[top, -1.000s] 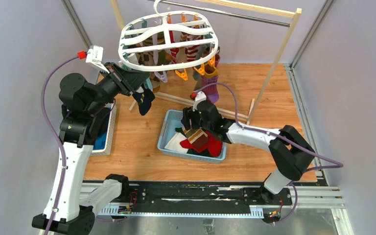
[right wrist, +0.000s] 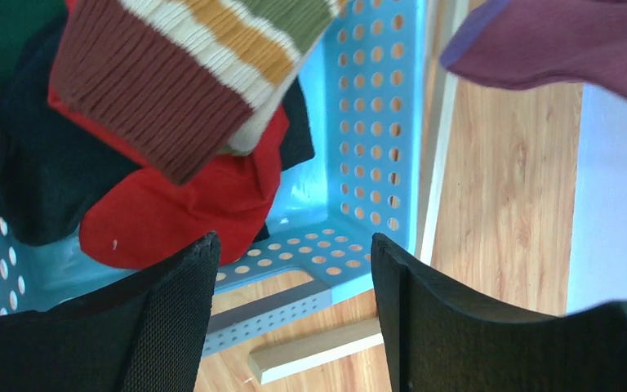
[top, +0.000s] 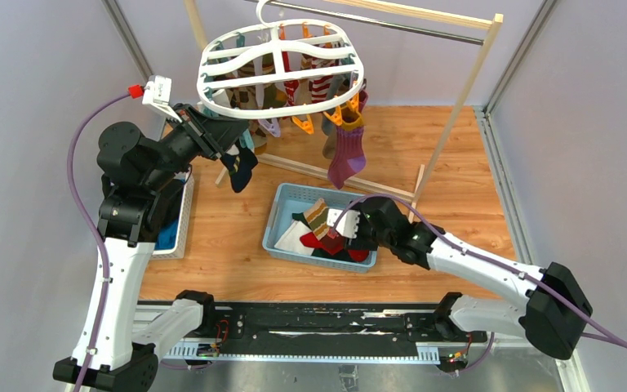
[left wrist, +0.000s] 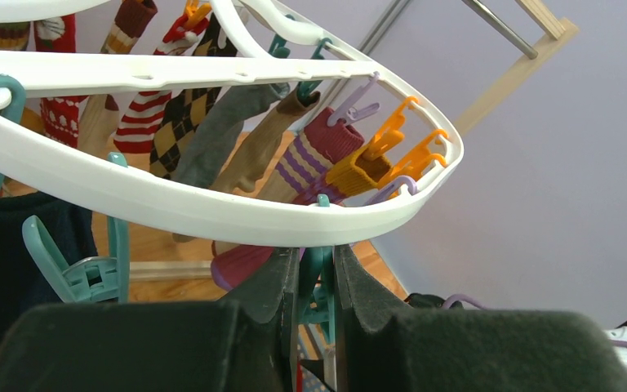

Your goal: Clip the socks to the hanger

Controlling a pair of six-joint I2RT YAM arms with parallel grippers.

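The white oval hanger [top: 277, 113] hangs at the back with several socks clipped under it, among them a purple sock [top: 349, 151] at its right end. At the hanger's front edge, my left gripper is shut on a teal clip [left wrist: 320, 306]. An empty teal clip [left wrist: 98, 278] and a dark sock [left wrist: 16, 253] hang to its left. Over the right part of the blue basket [top: 276, 204], my right gripper stands open, nothing between its fingers. A brown striped sock [right wrist: 171, 90] lies on a red sock [right wrist: 204, 208] in the basket.
A white basket [top: 181, 237] with blue cloth stands at the left, partly behind my left arm. Wooden floor is bare in front of the blue basket. The stand's wooden post [top: 457, 110] rises at the right.
My right gripper has moved from the basket's back edge to over its right part. The purple sock sways. My left arm has stayed still.
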